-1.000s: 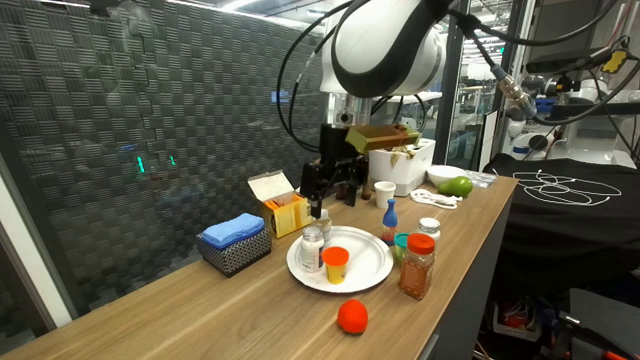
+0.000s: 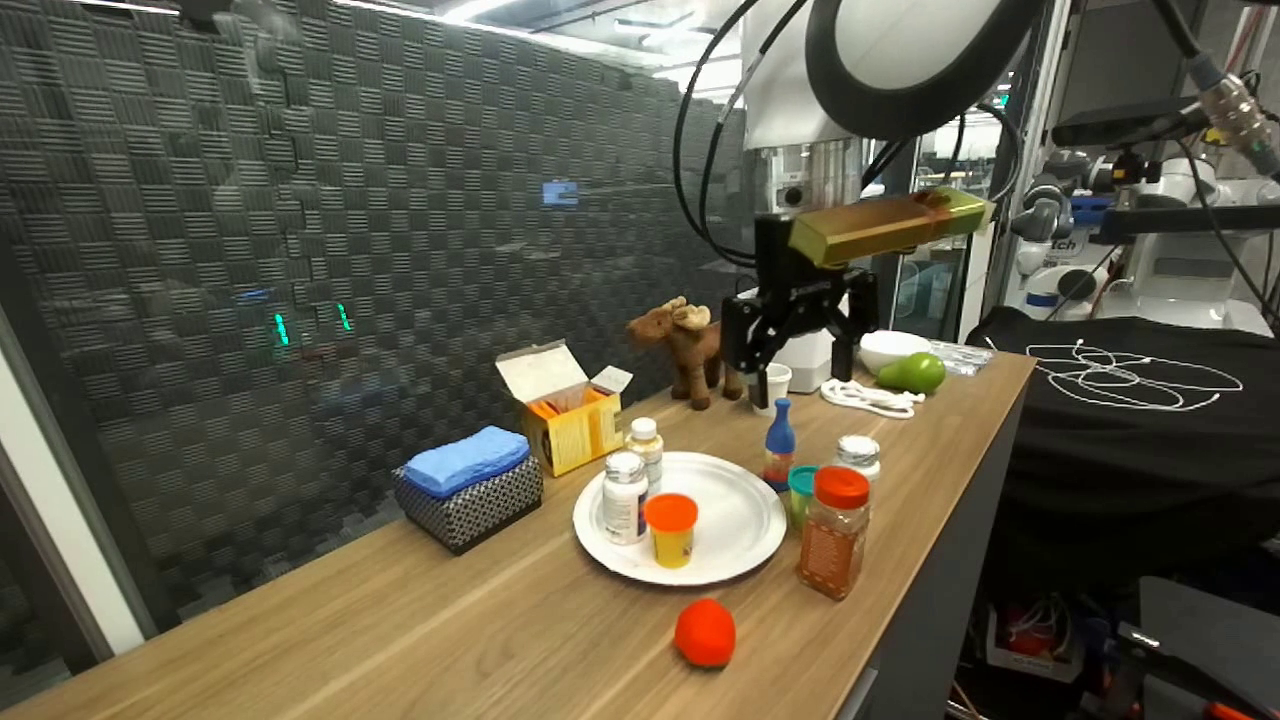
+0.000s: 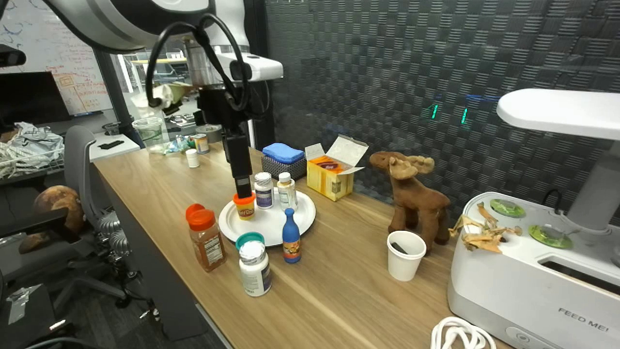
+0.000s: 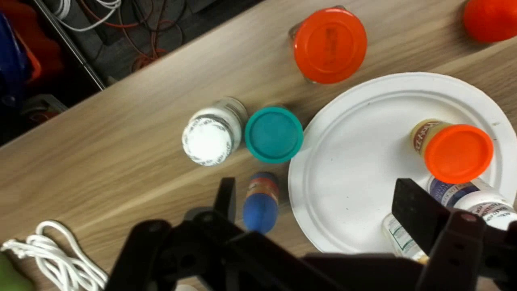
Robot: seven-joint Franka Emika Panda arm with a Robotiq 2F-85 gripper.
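Note:
My gripper is open above the counter, its fingers wide apart with nothing between them. Below it the wrist view shows the edge of a white plate and, near the left finger, a blue bottle. On the plate stand an orange-lidded Play-Doh tub, a white pill bottle and a second white bottle. Beside the plate are a teal-lidded tub, a white-capped bottle and a red-lidded spice jar.
A brown plush moose, a paper cup and a yellow box line the wall side. A white cord lies beyond the bottles. A red object sits in front of the plate. The near left counter is clear.
In exterior view 1 the arm and open gripper have moved right, and slightly up, from over the plate's far left side toward the blue bottle. The objects on the counter look unmoved.

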